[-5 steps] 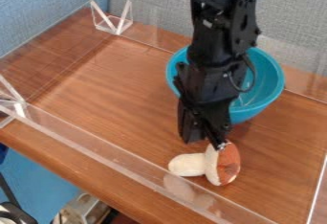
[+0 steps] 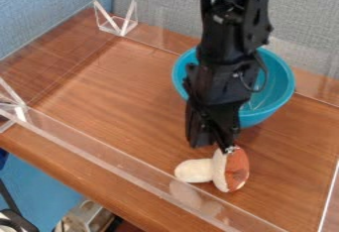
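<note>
My black gripper [image 2: 212, 137] hangs over the wooden table, shut, its tips just above a toy mushroom [image 2: 199, 171] with a white stem and red cap, lying on its side near the front. Whether the tips touch it I cannot tell. Behind the arm sits a turquoise bowl [image 2: 275, 89], partly hidden by it.
The table [image 2: 99, 97] is clear to the left. Clear low walls edge it, with white brackets [image 2: 117, 20] at the corners. A blue area and some metal hardware lie beyond the front left edge.
</note>
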